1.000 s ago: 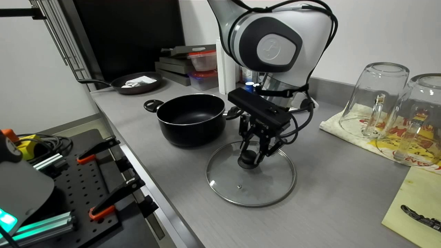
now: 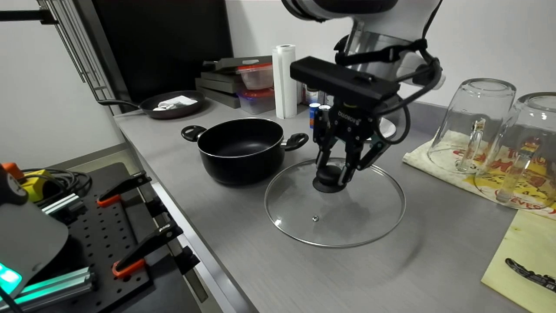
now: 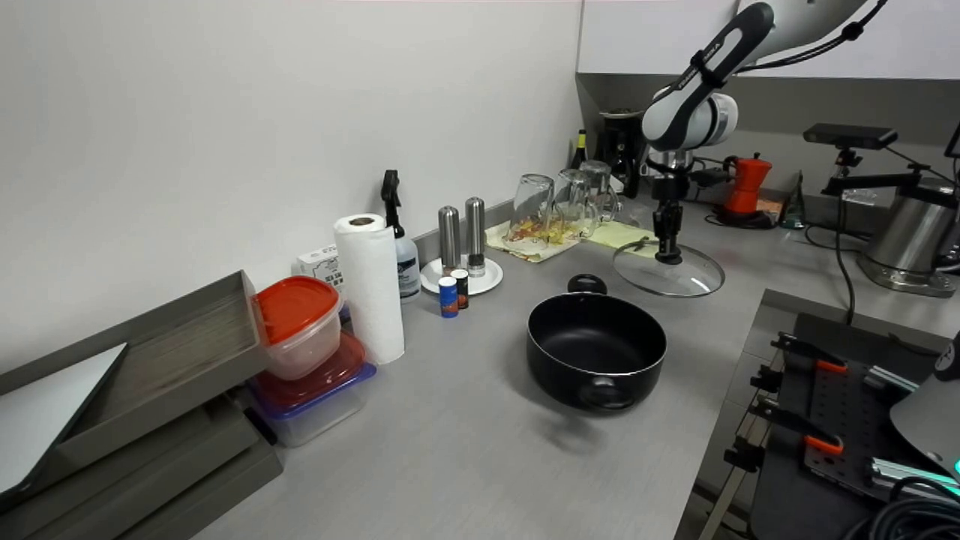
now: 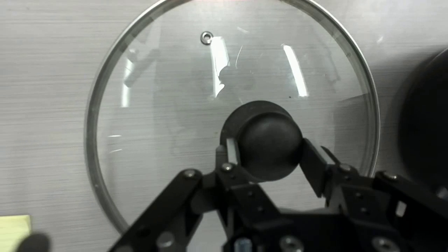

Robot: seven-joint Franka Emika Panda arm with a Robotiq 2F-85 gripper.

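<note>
My gripper [image 2: 336, 174] is shut on the black knob [image 4: 271, 145] of a round glass lid [image 2: 359, 219]. In the wrist view the fingers press the knob from both sides, and the lid's metal rim [image 4: 91, 138] spreads around it. A shadow on the counter shows the lid held above the surface, roughly level. The open black pot [image 2: 240, 148] stands beside the lid, empty as far as its inside shows. In the second exterior view the pot [image 3: 595, 355] is nearer the camera than the lid [image 3: 668, 274].
Glass mugs [image 2: 471, 125] stand upside down on a cloth near the wall. A paper towel roll [image 3: 370, 288], two metal grinders on a white plate [image 3: 487, 279] and plastic boxes line the back. A frying pan [image 2: 174, 107] lies at the far end. A yellow board with a black-handled object on it lies on the front counter at the right.
The gripper and lid have risen off the counter and shifted slightly right in exterior view 1. The pot has stayed in place.
</note>
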